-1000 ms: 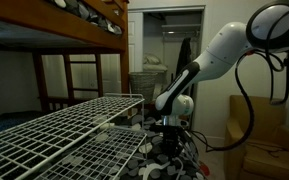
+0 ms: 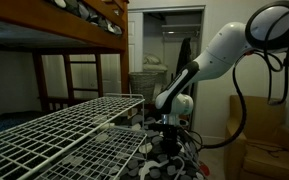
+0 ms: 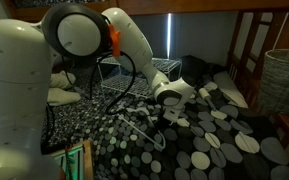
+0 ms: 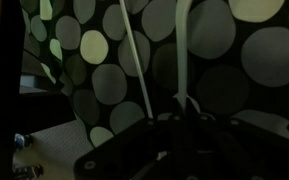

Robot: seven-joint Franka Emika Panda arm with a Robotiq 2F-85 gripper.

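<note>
In the wrist view, my dark gripper is shut on a thin white bent piece (image 4: 182,45), which rises from between the fingertips; it looks like part of a hanger. A slimmer white rod (image 4: 137,60) slants down to the left of it. Behind both is black cloth with grey and pale dots (image 4: 211,30). Exterior view 2 shows a thin white bent outline (image 3: 141,131) in front of the dotted cloth, beside the arm's wrist (image 3: 174,93). The fingertips are too dark to make out in the exterior views.
A white wire rack (image 2: 59,140) stands close by the arm. Wooden bunk-bed framing (image 2: 44,38) is at the left, a tan armchair (image 2: 269,145) at the right, and a wicker basket (image 3: 283,82) behind the dotted bedding.
The arm holds nearly the same pose over the last second; only a very slight shift at the wrist can be seen. The rack and furniture have stayed put.
</note>
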